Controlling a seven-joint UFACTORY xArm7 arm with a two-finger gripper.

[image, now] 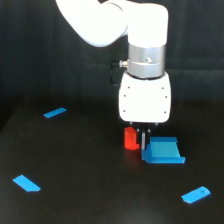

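A red block point(130, 138) stands on the dark table near the centre, just left of a small blue tray point(169, 151). From above, the white arm reaches down over both. My gripper point(143, 146) is at the tray's left edge, beside the red block; its dark fingers are small and partly lost against the background. Whether they are apart or together, and whether they touch the block, I cannot tell.
Blue strips mark the table: one at the back left point(55, 112), another at the front left point(26, 184), and a third at the front right point(196, 195). The table's front middle is clear.
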